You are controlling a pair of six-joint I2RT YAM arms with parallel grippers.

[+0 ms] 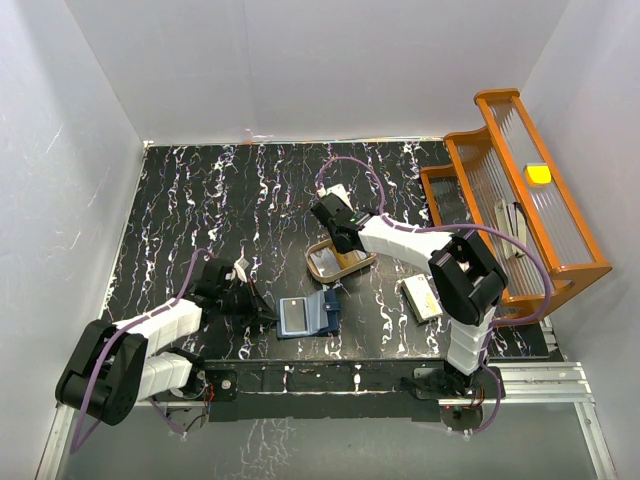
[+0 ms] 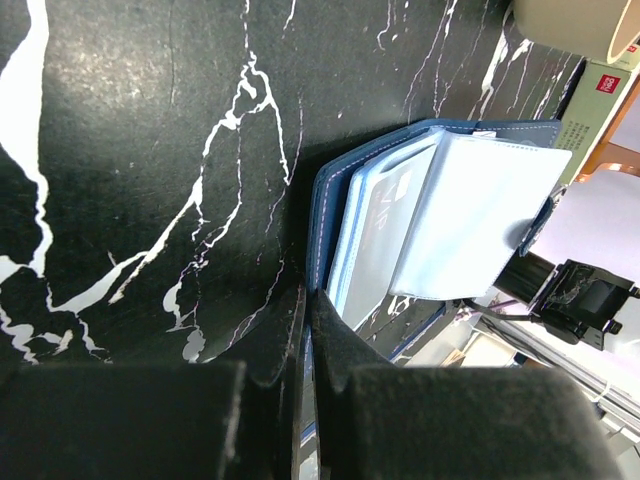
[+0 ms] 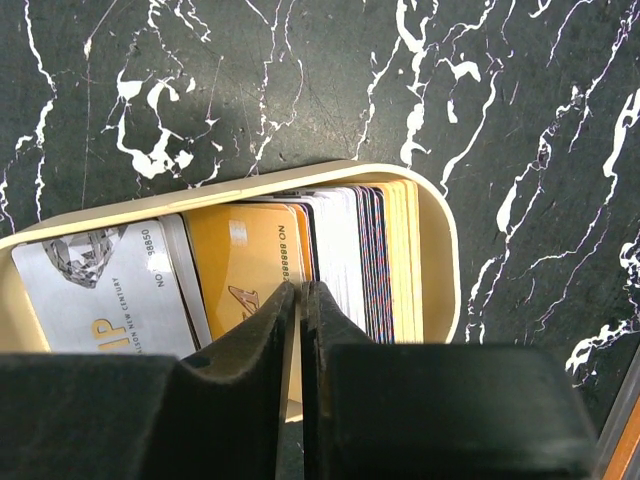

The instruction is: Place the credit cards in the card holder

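A blue card holder (image 1: 295, 316) lies open on the marble table, its clear sleeves (image 2: 465, 210) facing up. My left gripper is shut at the holder's near edge; whether that edge is between the fingertips is unclear. A cream oval tray (image 3: 448, 255) holds cards: white diamond-pattern ones (image 3: 100, 290), orange ones (image 3: 240, 250) and a stack on edge (image 3: 350, 255). My right gripper is shut over the orange cards, its tips at their right edge beside the upright stack, nothing seen held.
A pale box (image 1: 420, 298) lies right of the holder. An orange wooden rack (image 1: 590, 270) stands on the right. The back left of the table is clear.
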